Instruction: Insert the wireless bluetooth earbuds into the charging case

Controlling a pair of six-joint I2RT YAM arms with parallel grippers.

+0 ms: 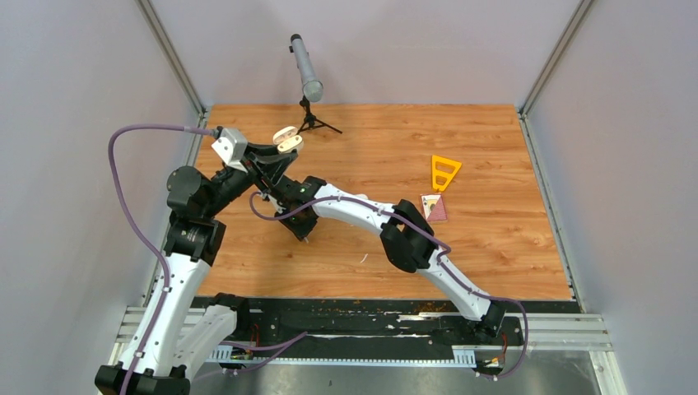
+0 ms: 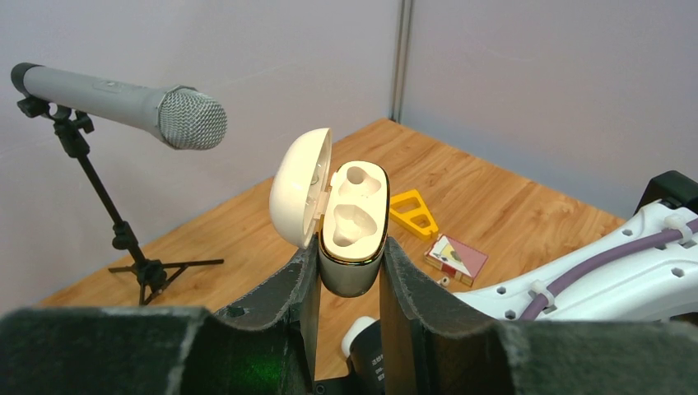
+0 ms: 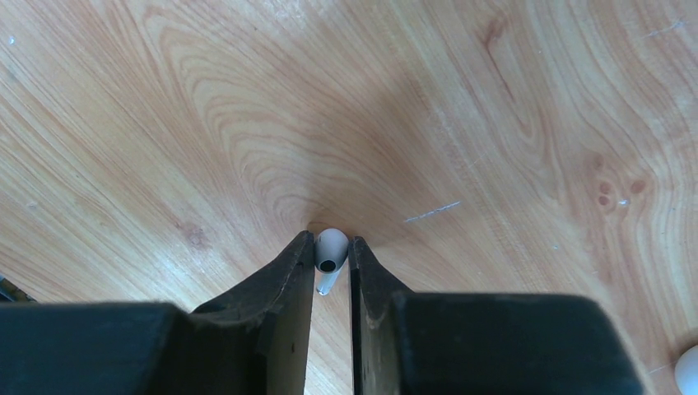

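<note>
The cream charging case (image 2: 354,222) is held upright in my left gripper, lid open, with two empty wells visible; in the top view it (image 1: 290,143) is at the upper left of the table. At the table below, my right gripper has its fingertips on either side of a small white-grey earbud (image 3: 330,247), stem pointing down the view; it is part open, not yet shut on it. In the top view the right gripper is mostly hidden under its wrist.
A microphone (image 1: 306,67) on a tripod stands at the back left. A yellow triangle (image 1: 444,171) and a red card pack (image 1: 435,209) lie on the right of the table. A white rounded object (image 3: 687,370) sits at the right wrist view's edge. The front and right table are largely clear.
</note>
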